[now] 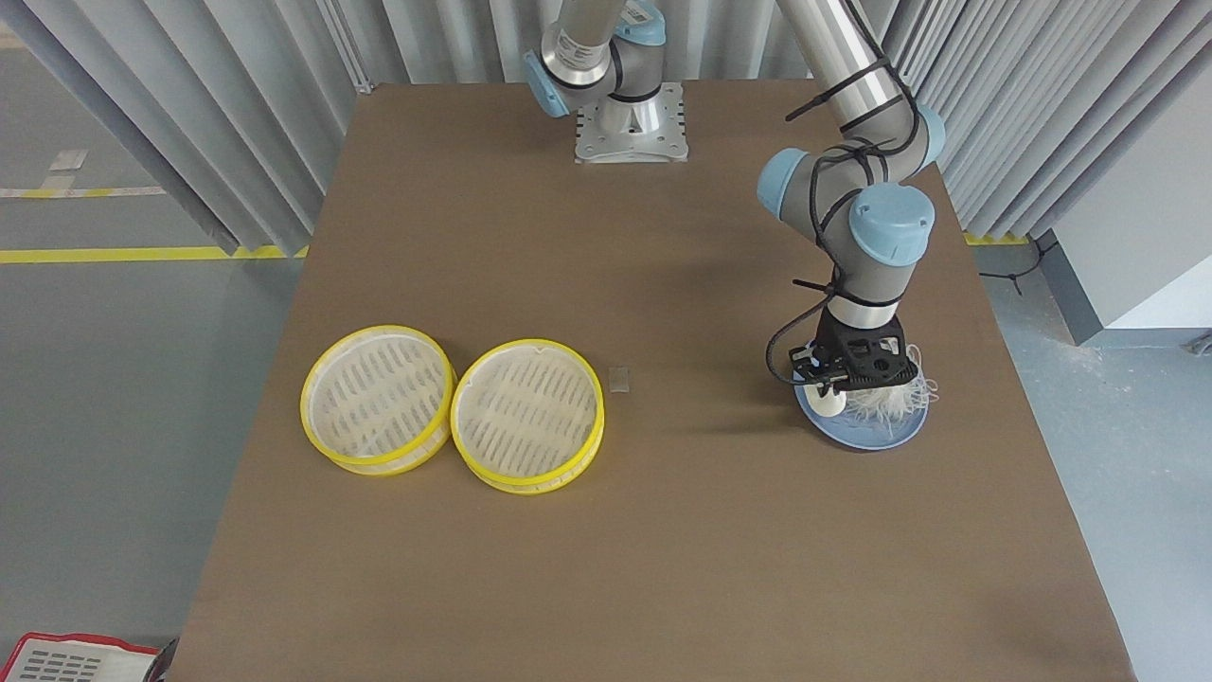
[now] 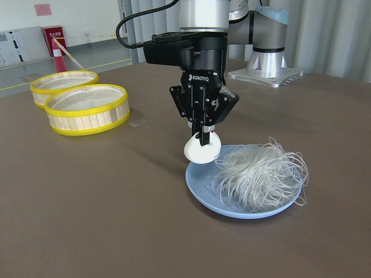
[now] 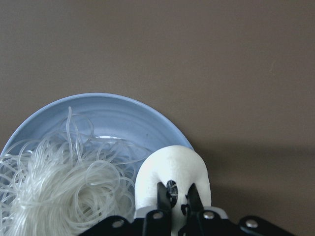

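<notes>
My gripper [image 2: 203,130] points down over the left part of a blue plate [image 2: 203,194], its fingers together on a white rounded object [image 2: 198,152], which sits at the plate's rim; whether it rests on the plate or is lifted is unclear. In the wrist view the object [image 3: 167,162] is pinched between the black fingertips. A tangle of clear-white noodle-like strands [image 3: 69,191] fills much of the plate beside it, some hanging past the rim.
Two round yellow-rimmed baskets [image 1: 375,392] stand on the left of the brown table [image 1: 636,568]. My own arm [image 1: 631,142] is mounted at the back. The table's middle and front are clear.
</notes>
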